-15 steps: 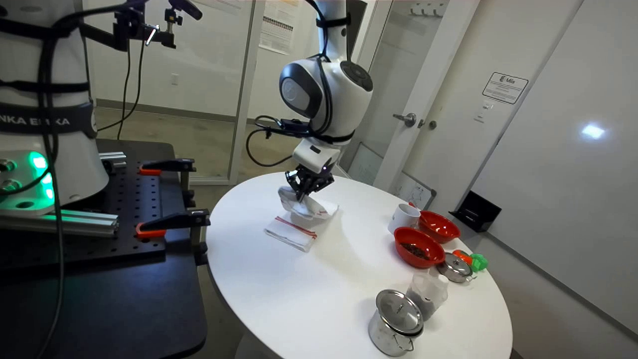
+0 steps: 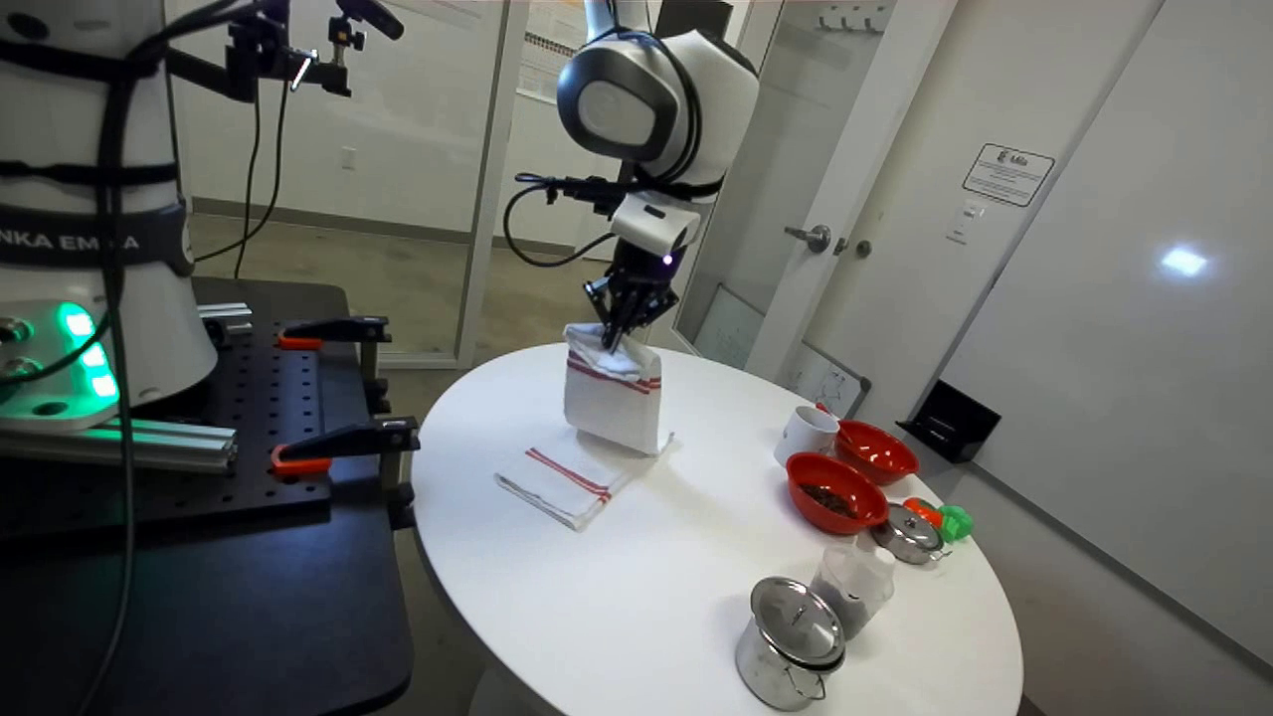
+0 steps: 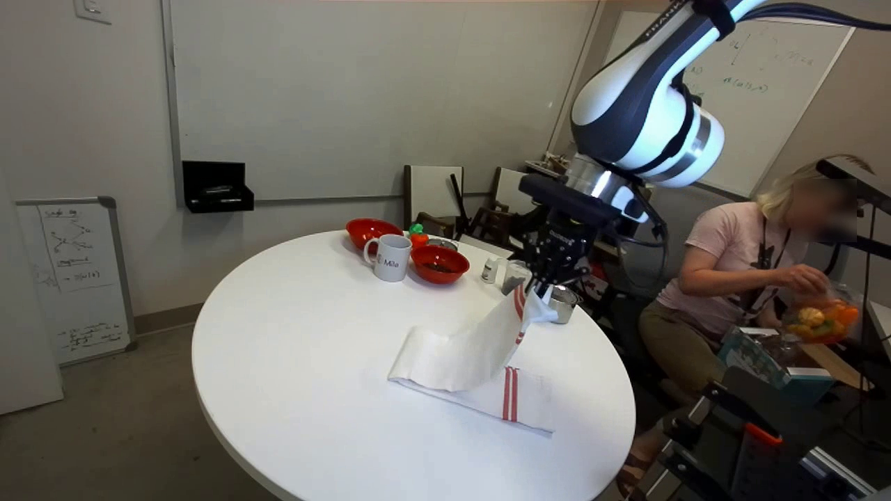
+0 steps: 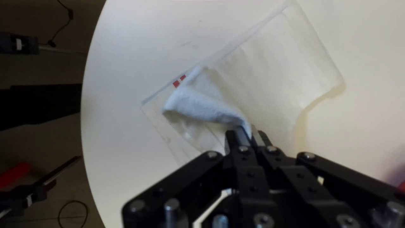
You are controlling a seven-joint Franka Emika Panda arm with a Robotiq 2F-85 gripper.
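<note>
A white towel with red stripes (image 2: 609, 400) hangs partly lifted from my gripper (image 2: 611, 341), which is shut on a bunched bit of its edge. The rest of the towel (image 3: 451, 359) slopes down to the table, where a folded layer with two red stripes lies flat. From the wrist view, the pinched cloth (image 4: 212, 108) runs into the closed fingertips of the gripper. Below it the towel's flat part spreads over the table; its lower near side is hidden behind the gripper.
On the round white table (image 2: 573, 597) stand a mug (image 3: 390, 257), two red bowls (image 2: 835, 491), a lidded metal pot (image 2: 788, 644) and a clear container (image 2: 853, 585), all away from the towel. The table's near left is bare. A person (image 3: 727, 275) sits beyond the edge.
My gripper has risen, drawing the held part of the towel up off the table into a hanging sheet. The flat striped part now lies more spread out.
</note>
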